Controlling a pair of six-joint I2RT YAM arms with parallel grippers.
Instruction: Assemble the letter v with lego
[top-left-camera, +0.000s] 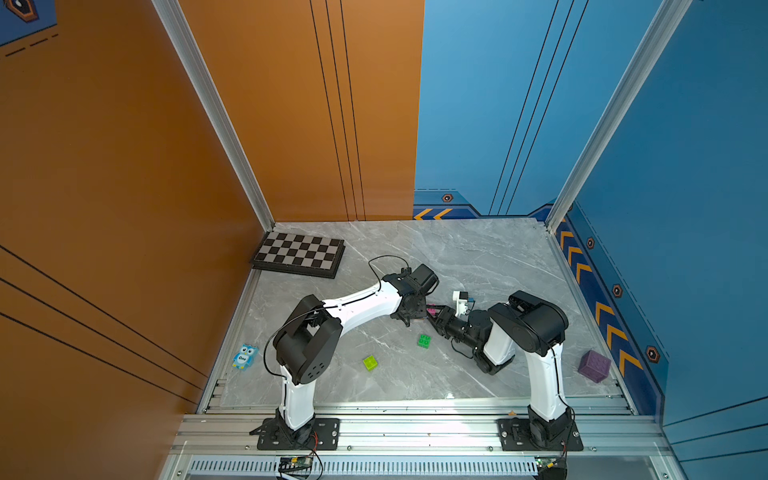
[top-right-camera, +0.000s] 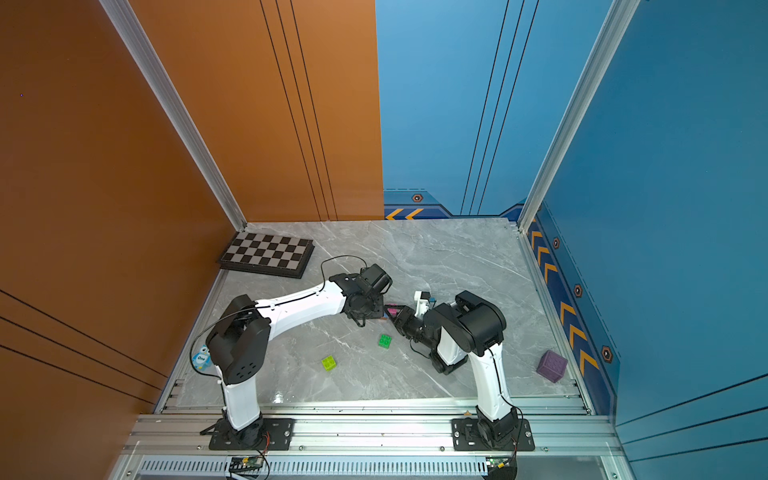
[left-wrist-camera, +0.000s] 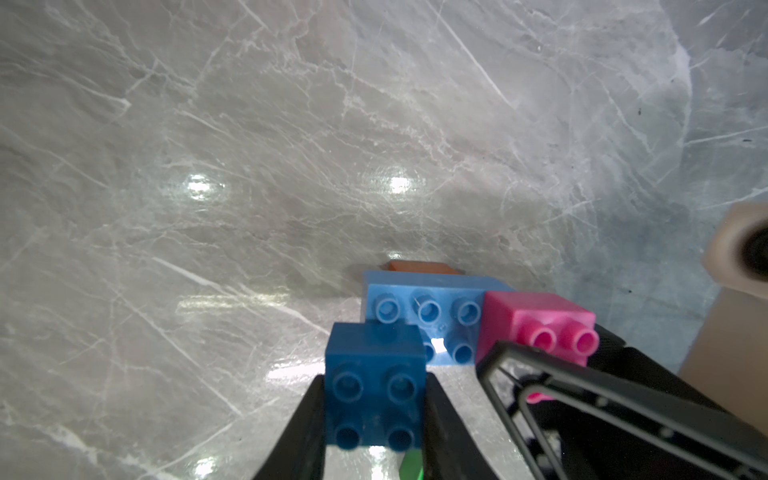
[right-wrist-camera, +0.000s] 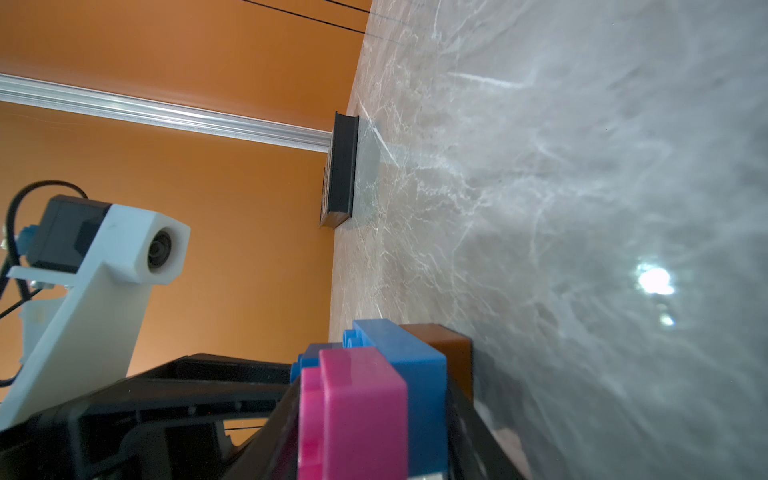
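Note:
In the left wrist view, my left gripper is shut on a dark blue brick (left-wrist-camera: 374, 380), its studs facing the camera. The brick overlaps the lower left part of a lighter blue brick (left-wrist-camera: 428, 281); whether they touch, I cannot tell. A pink brick (left-wrist-camera: 528, 308) sits on the light blue one's right end, and an orange-brown brick (left-wrist-camera: 420, 266) shows behind it. My right gripper is shut on this joined piece, around the pink brick (right-wrist-camera: 364, 408) and the blue brick (right-wrist-camera: 412, 376). From above, both grippers hide most of the bricks.
A green brick (top-left-camera: 424, 341) and a lime brick (top-left-camera: 370, 363) lie loose on the table in front of the grippers. A chessboard (top-left-camera: 298, 253) lies at the back left, a purple cube (top-left-camera: 593, 365) at the right edge, an owl figure (top-left-camera: 245, 356) at the left. The back right of the table is clear.

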